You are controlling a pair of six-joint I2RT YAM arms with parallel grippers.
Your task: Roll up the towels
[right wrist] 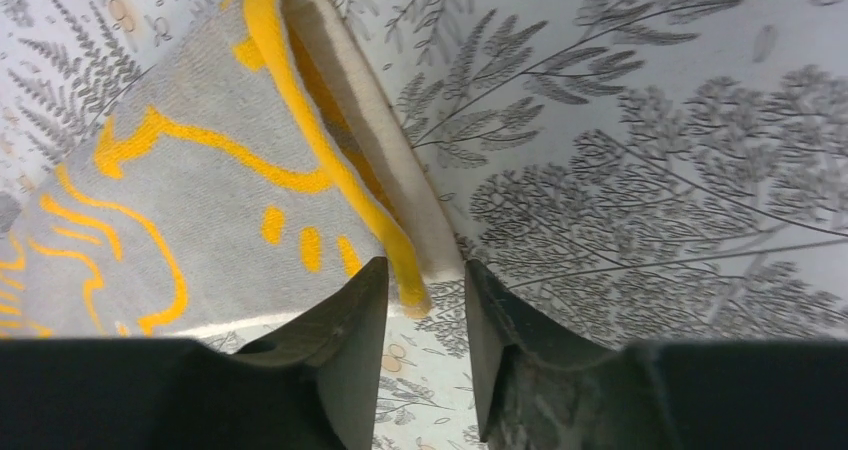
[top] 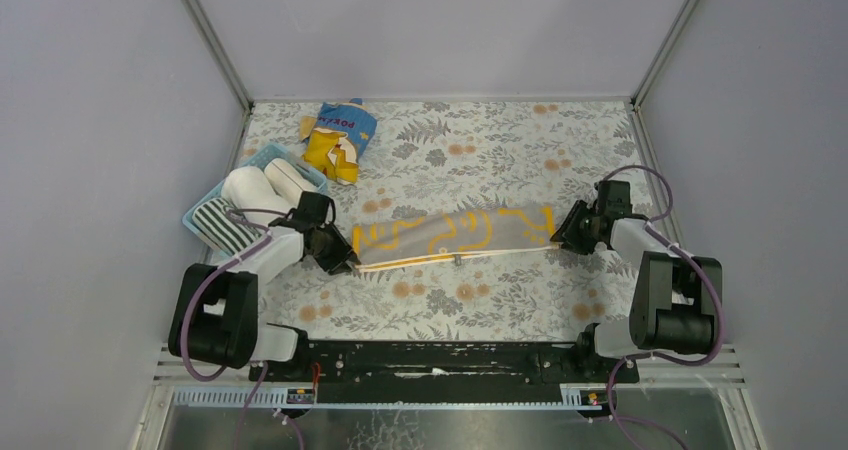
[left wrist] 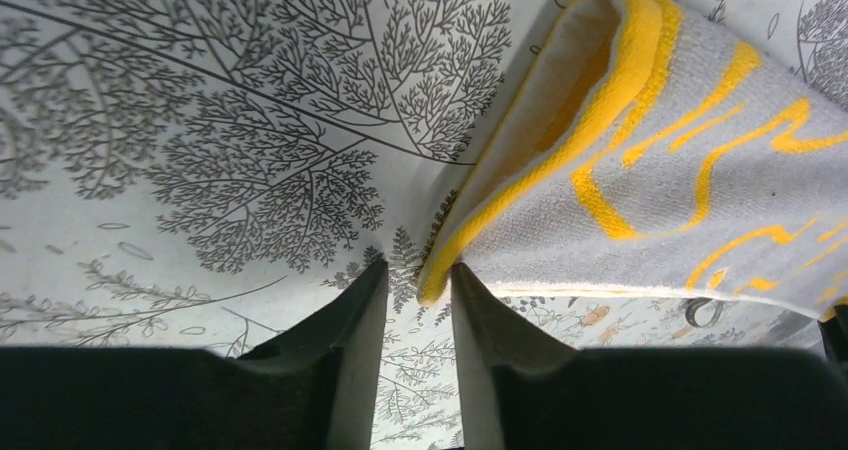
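Observation:
A grey towel [top: 455,235] with yellow patterns lies folded into a long strip across the middle of the table. At its front left corner, my left gripper [top: 355,264] is part open; in the left wrist view its fingers [left wrist: 365,305] stand either side of the yellow-edged corner, with a gap on the left. My right gripper [top: 560,242] is at the front right corner, also part open. In the right wrist view the towel's [right wrist: 250,190] yellow edge and pale under-layer reach between its fingers. Both fold ends stand slightly open.
On the left a light blue basket [top: 192,210] holds white and striped rolled towels, close to my left arm. A blue and yellow cloth [top: 340,140] lies at the back left. The table behind and before the towel is clear.

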